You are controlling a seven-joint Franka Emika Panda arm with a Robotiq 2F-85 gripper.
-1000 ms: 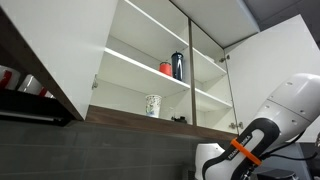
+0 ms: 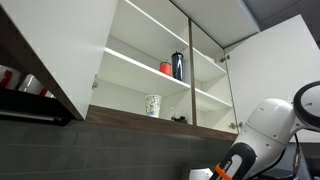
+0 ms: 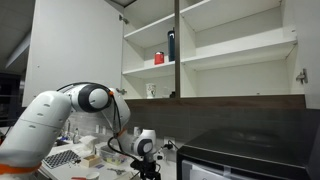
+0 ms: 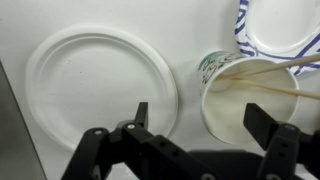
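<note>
My gripper is open over a worktop in the wrist view, with its two dark fingers well apart. Up and to the right between them stands a patterned paper cup (image 4: 216,98), seen from above, holding thin wooden sticks (image 4: 268,86). A round white plate (image 4: 100,90) lies flat to the left, partly under the left finger. At the upper right corner sits a blue-and-white patterned dish (image 4: 290,30). In exterior view 2 the arm (image 3: 150,143) reaches down low in front of the counter, its fingertips hard to make out.
Above hangs an open white cabinet (image 2: 137,72) with a red can (image 2: 165,68), a dark bottle (image 2: 178,66) and a patterned cup (image 2: 153,105) on its shelves. A black microwave-like box (image 3: 245,143) stands right of the arm in exterior view 2.
Across the exterior view 1 frames, the arm's lower end has sunk towards the bottom edge, its orange band moving down and left. The cabinet's contents have stayed put.
</note>
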